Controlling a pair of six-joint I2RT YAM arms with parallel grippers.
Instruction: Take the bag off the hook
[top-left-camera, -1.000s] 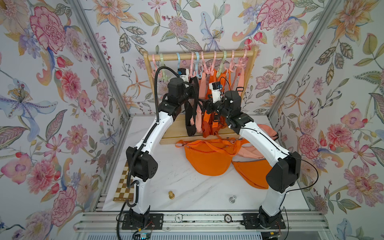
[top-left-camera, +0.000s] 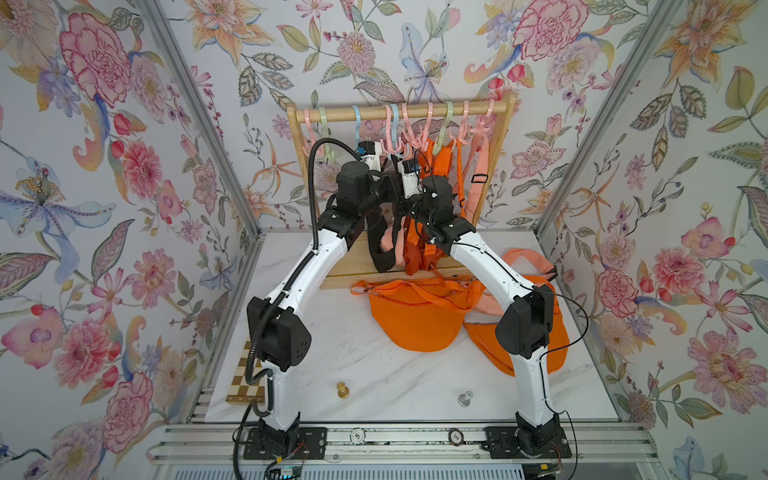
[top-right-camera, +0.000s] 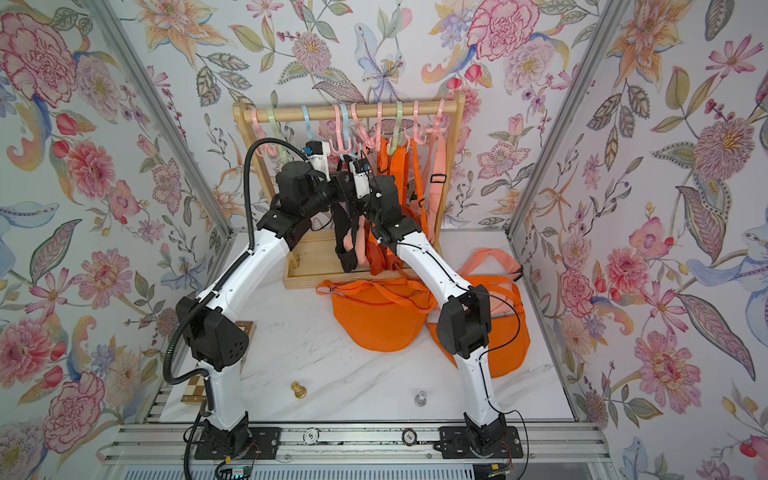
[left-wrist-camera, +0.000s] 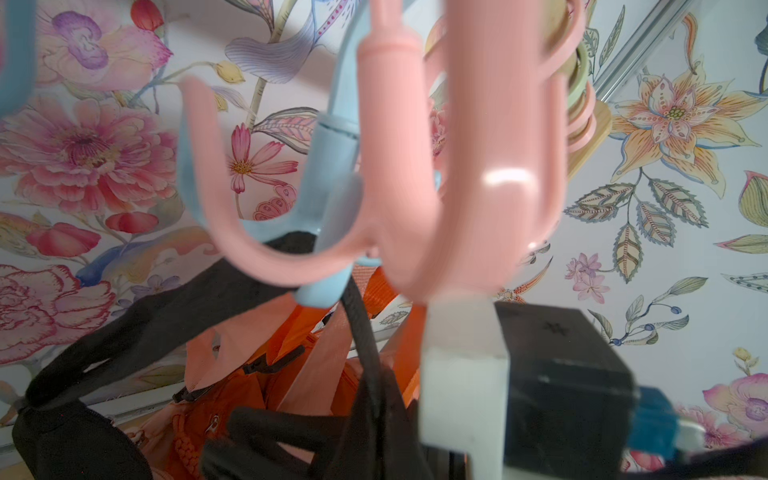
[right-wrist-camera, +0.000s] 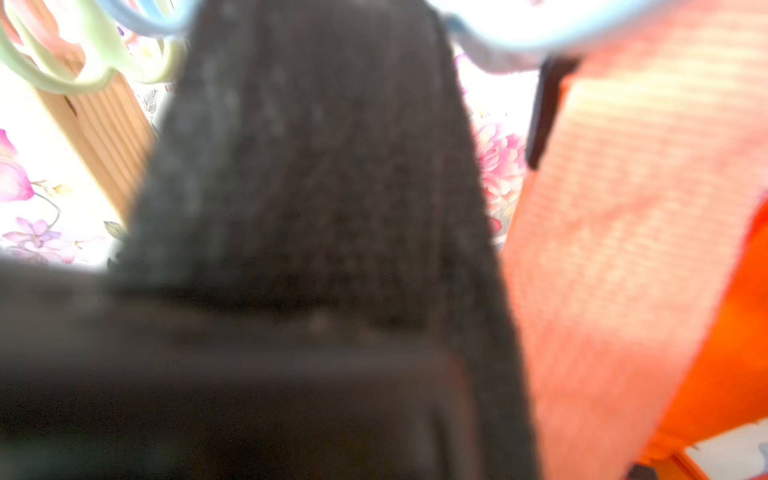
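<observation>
A bag's black strap (left-wrist-camera: 160, 332) hangs over a light blue hook (left-wrist-camera: 332, 172), one side falling left and the other dropping steeply among dark gripper parts. My left gripper (top-left-camera: 389, 190) is at the strap from the left and is shut; whether strap lies between its fingers is hidden. From the right, my right gripper (top-left-camera: 404, 205) reaches the same strap, close to the left one. Its opening is hard to judge: in the right wrist view a blurred dark shape and the wide black strap (right-wrist-camera: 320, 168) fill the middle. The lower black loop (top-left-camera: 382, 260) hangs near the rack's base.
Pink hooks (left-wrist-camera: 392, 144) crowd just in front of the blue one. Salmon (right-wrist-camera: 632, 240) and orange straps hang close on the right. Orange bags (top-left-camera: 416, 320) lie on the table below; a chessboard (top-left-camera: 246, 380) and two chess pieces are at the front.
My right gripper has moved left and slightly up, from beside the orange straps to the black strap. The left gripper has shifted slightly right toward it. The strap remains over the hook.
</observation>
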